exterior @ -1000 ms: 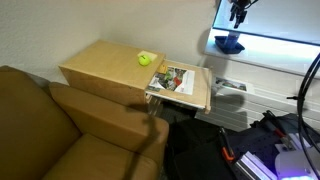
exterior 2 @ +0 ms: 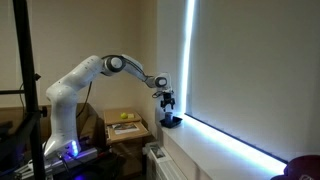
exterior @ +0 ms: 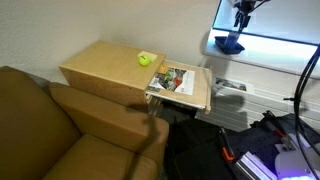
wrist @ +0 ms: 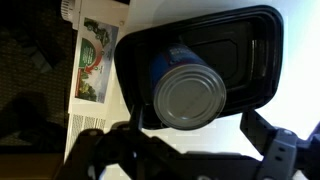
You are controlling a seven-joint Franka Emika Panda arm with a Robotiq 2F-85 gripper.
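In the wrist view, a blue can (wrist: 181, 62) with a round, pale silver-grey top stands within a black tray (wrist: 242, 60). My gripper is open, its two dark fingers spread wide to either side, with no contact with the can visible. From the first exterior view, the gripper (exterior: 241, 20) hangs above the dark tray (exterior: 229, 46) on the window ledge. The second exterior view has the gripper (exterior 2: 164, 99) over the tray (exterior 2: 172, 122) too, with the can (exterior 2: 168, 113) showing small below it.
A low wooden table holds a colourful printed sheet (exterior: 174, 79). A yellow-green ball (exterior: 144, 59) rests on the wooden cabinet (exterior: 108, 66). The bright window (exterior: 270, 50) stands close behind the tray. To the tray's right in the second exterior view, the ledge (exterior 2: 215, 148) is clear except for a dark red object at its far right end.
My gripper has come slightly lower and a little to the right in the first exterior view, nearer the can and tray. Tray, sheet and ball look unmoved.
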